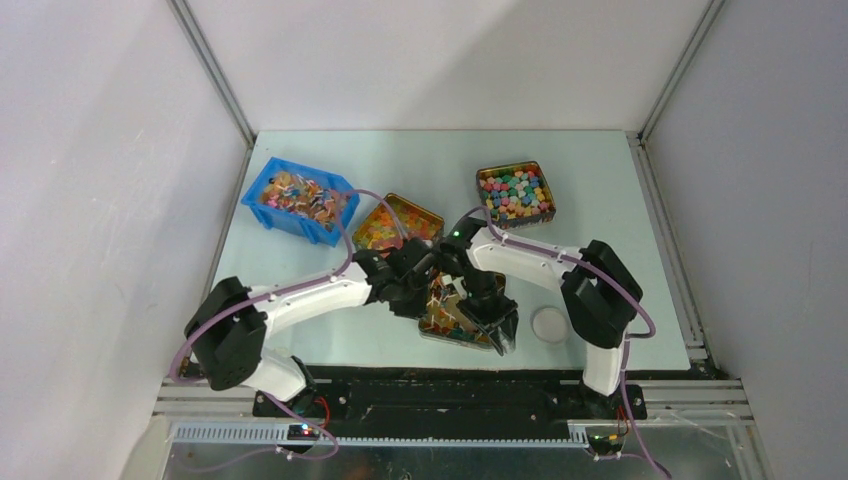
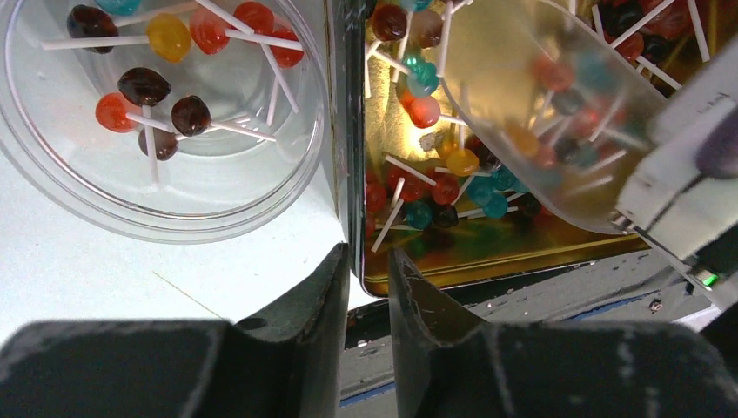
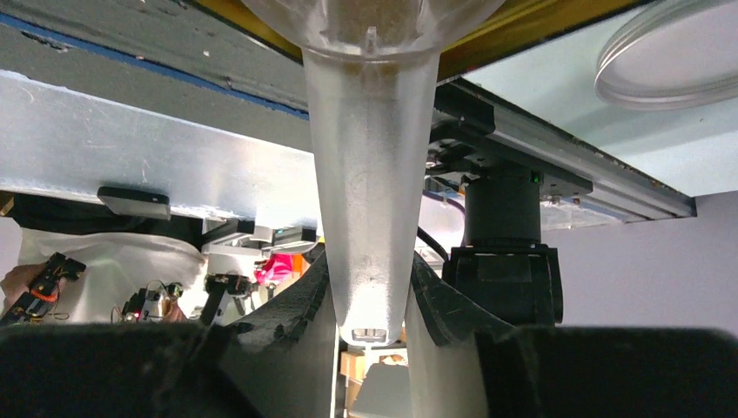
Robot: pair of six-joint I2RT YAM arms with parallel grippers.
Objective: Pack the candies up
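A gold tray (image 1: 440, 325) at front centre holds many lollipops. In the left wrist view a clear round container (image 2: 78, 192) with lollipops stands left of that tray (image 2: 487, 261). My left gripper hovers by the tray's near corner, fingers slightly apart, nothing seen between them. My right gripper is shut on the clear handle of a translucent scoop (image 3: 370, 174), whose blade (image 2: 557, 131) is over the lollipops in the tray.
A blue bin (image 1: 264, 205) of candies stands back left. Gold boxes of coloured candies (image 1: 390, 220) stand behind. A round lid (image 1: 549, 324) lies right of the tray.
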